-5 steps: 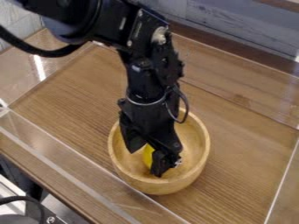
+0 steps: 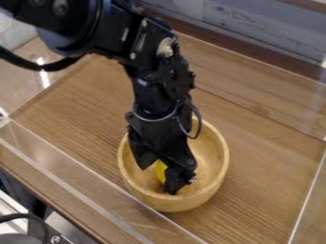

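A light tan bowl (image 2: 204, 191) sits on the wooden table near its left front edge. My black gripper (image 2: 162, 170) reaches down into it from above, its fingers low inside the bowl. A small yellow object (image 2: 162, 171) shows between and behind the fingers, mostly hidden by them. Whether the fingers are closed on it I cannot tell.
The wooden table (image 2: 265, 129) is bare to the right and behind. A pale plank wall (image 2: 254, 33) runs along the back. The table's front edge and some dark cables lie at the lower left.
My gripper has shifted very slightly within the bowl. The bowl stands in the same place.
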